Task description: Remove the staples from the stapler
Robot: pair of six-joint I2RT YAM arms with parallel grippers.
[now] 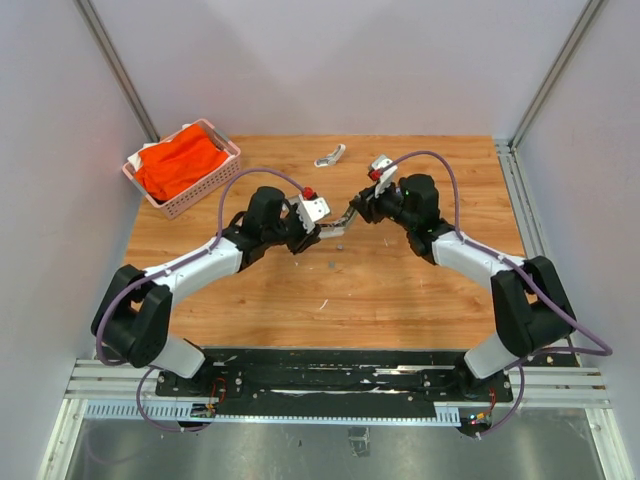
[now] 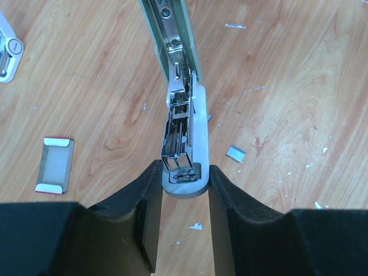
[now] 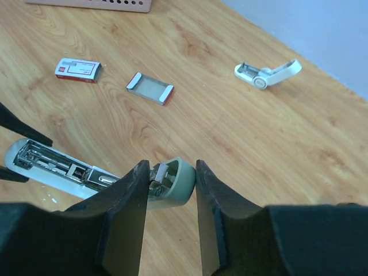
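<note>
A stapler (image 2: 199, 132) hangs in mid-air, opened out flat, its metal magazine exposed between a pale base and a green cover (image 3: 183, 187). My left gripper is shut on the end of the pale base. My right gripper is at the far end of the green cover, fingertips on either side of it; whether they grip it firmly I cannot tell. Small bluish bits (image 2: 236, 153), which could be staples, lie on the table below.
An empty small tray (image 2: 54, 164), a small box (image 3: 77, 69) and a white tool (image 1: 330, 156) lie behind. A pink basket with orange cloth (image 1: 205, 185) stands at back left. The front table is mostly clear.
</note>
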